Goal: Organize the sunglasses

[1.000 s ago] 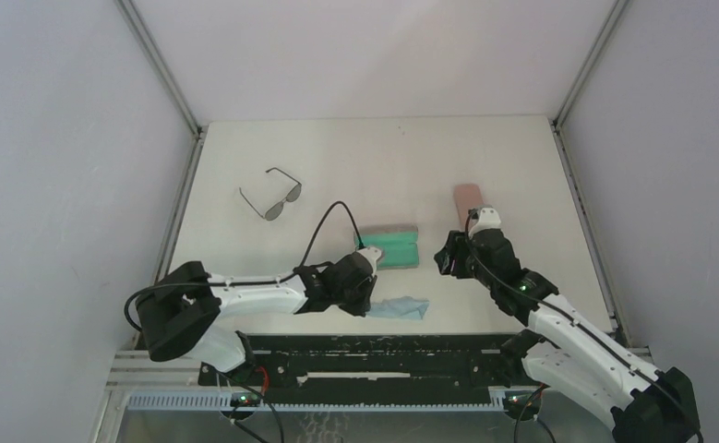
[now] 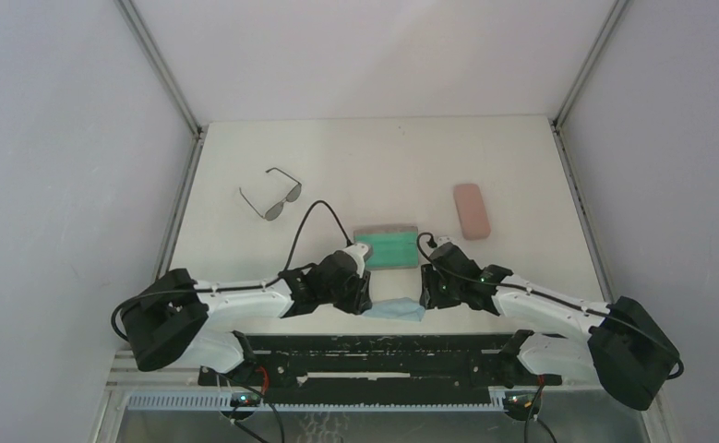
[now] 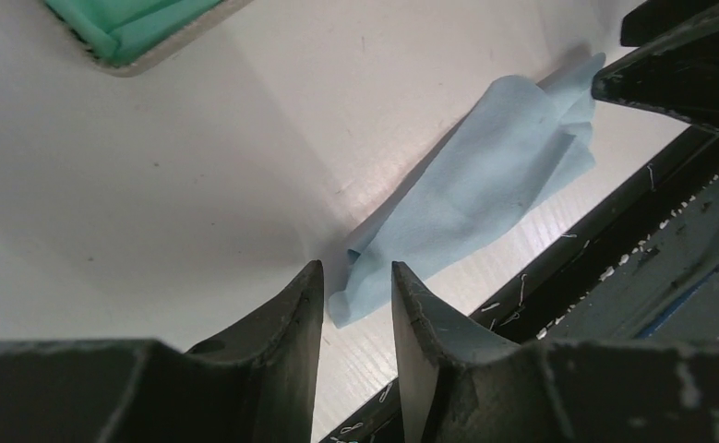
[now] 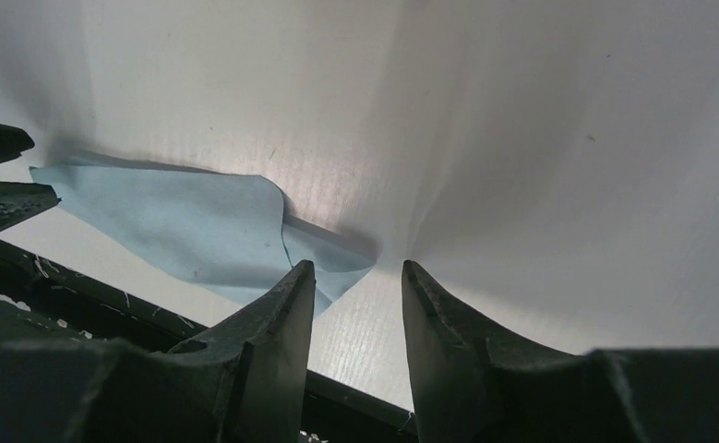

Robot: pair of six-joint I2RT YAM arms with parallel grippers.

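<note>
Sunglasses [image 2: 274,209] with thin frames lie unfolded at the table's back left. A green-lined open case [image 2: 388,247] sits in the middle. Before it lies a light blue cloth [image 2: 393,308] [image 3: 466,185] [image 4: 180,221]. My left gripper [image 2: 363,301] is open a little way, over the cloth's left end. My right gripper [image 2: 426,300] stands part open over the cloth's right end, with nothing seen held between its fingers.
A pink case [image 2: 472,211] lies at the right. The back of the white table is otherwise clear. A dark edge [image 2: 457,345] runs along the front.
My right gripper has come down and leftward to the cloth's right end. My left gripper has shifted slightly left. The sunglasses and cases have not moved.
</note>
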